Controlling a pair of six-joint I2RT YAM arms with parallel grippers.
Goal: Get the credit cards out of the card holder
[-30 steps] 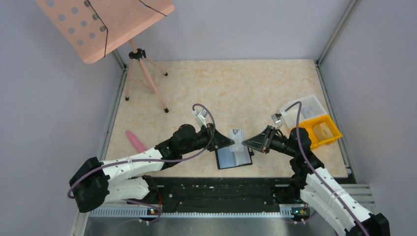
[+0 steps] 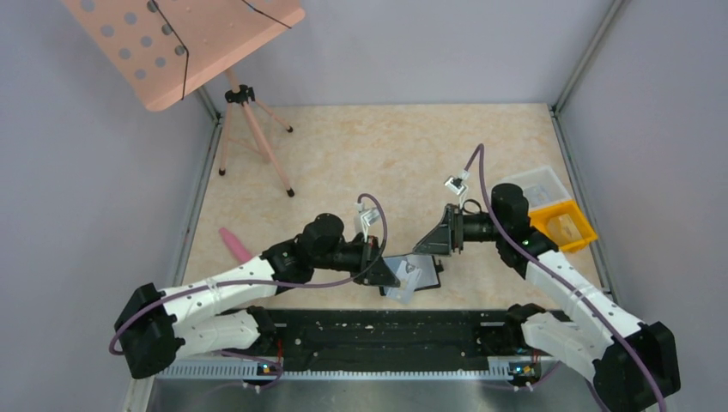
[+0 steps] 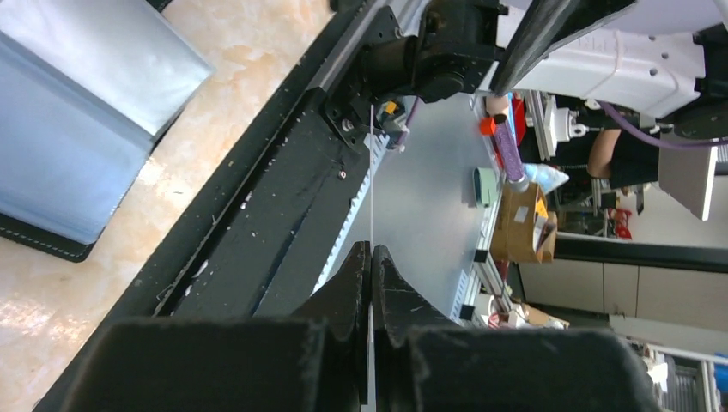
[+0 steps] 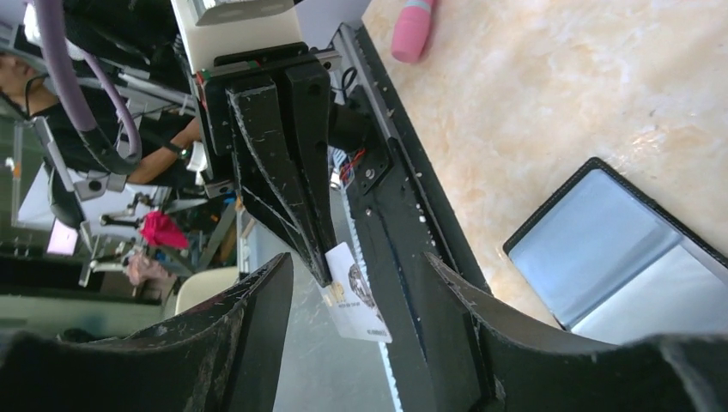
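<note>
A white card (image 4: 354, 300) with a printed picture is pinched at one edge by my left gripper, which is shut on it. From the left wrist the card (image 3: 372, 180) shows edge-on as a thin pale line. In the top view it hangs over the open card holder (image 2: 432, 276), whose black border and clear pockets lie flat near the table's front edge. The holder (image 4: 598, 236) is partly cut off in the right wrist view. My right gripper (image 2: 427, 249) stands open just behind the holder, empty, its fingers (image 4: 264, 313) apart.
On the right stand a yellow bin (image 2: 586, 225) and a clear bin (image 2: 549, 176). A pink bottle (image 2: 233, 244) lies at the left, below a tripod (image 2: 260, 142). The back middle of the table is free.
The card, held by the left gripper, has turned and swung toward the front edge. My right gripper was close to the card a second ago; it now stands open, farther back.
</note>
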